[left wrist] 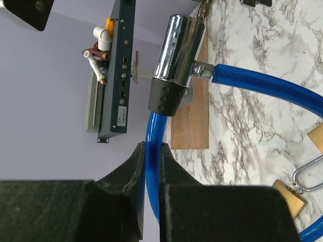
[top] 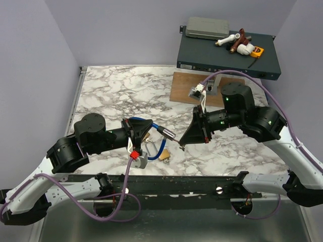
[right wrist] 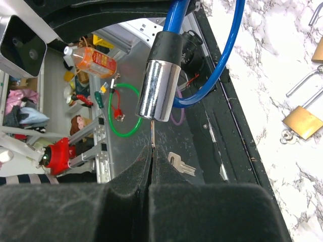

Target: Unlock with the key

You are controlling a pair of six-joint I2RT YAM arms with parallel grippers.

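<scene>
A blue cable lock [top: 166, 133] with a chrome cylinder [left wrist: 179, 53] hangs above the table, tilted. My left gripper is shut on its blue cable [left wrist: 156, 131], just behind the black collar. The cable's other end plugs into the cylinder's side and loops round. Facing the cylinder's end, my right gripper is shut on a thin key [right wrist: 153, 132]. The key's blade reaches the cylinder's end face; how deep its tip sits is hidden. A second key [right wrist: 180, 165] dangles beside my right fingers.
Brass padlocks [right wrist: 304, 122] lie on the marble tabletop [top: 116, 96] below. A wooden board [top: 184, 88] and a dark rack unit [top: 227, 53] with pipe fittings stand at the back right. The table's left part is clear.
</scene>
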